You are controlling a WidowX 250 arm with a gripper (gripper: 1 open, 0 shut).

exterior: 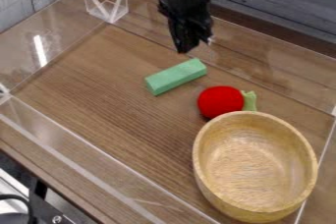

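My black gripper (197,43) hangs over the upper middle of the wooden table, shut, with nothing seen between its fingers. Below it lies a green block (176,77), set at a slant. Down and to the right rests a red rounded object (221,101), with a green piece (250,101) just to its right. A large tan bowl (256,198) fills the lower right.
The left and lower middle of the table (98,120) are clear. A clear bracket (108,2) stands at the upper left edge. Black cables lie off the table at the lower left.
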